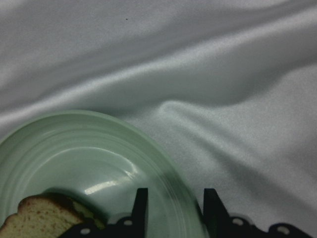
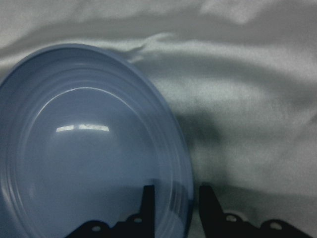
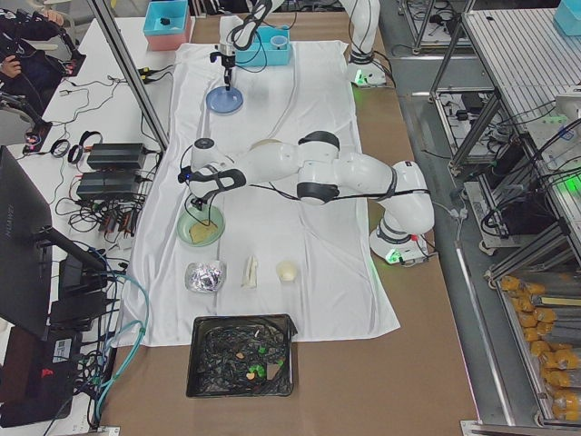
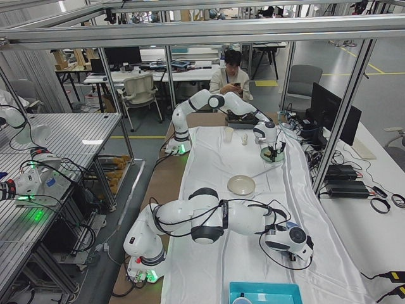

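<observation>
A green plate (image 3: 196,234) holds a bread slice (image 1: 47,220). My left gripper is over its rim, open, one finger inside the plate and the other just outside in the wrist view. My right gripper stands open at the rim of a blue plate (image 2: 94,163), its fingers on either side of that rim; the plate is empty. Whether either gripper touches its plate is unclear. A beige plate (image 4: 241,185) lies between the two, partly hidden by an arm in the left camera view.
A foil item (image 3: 204,277), a pale strip (image 3: 250,271) and a cup (image 3: 287,271) lie on the white cloth. A black tray (image 3: 195,356) with scraps sits at one end, a blue bin (image 4: 264,291) at the other. A monitor and cables line one side.
</observation>
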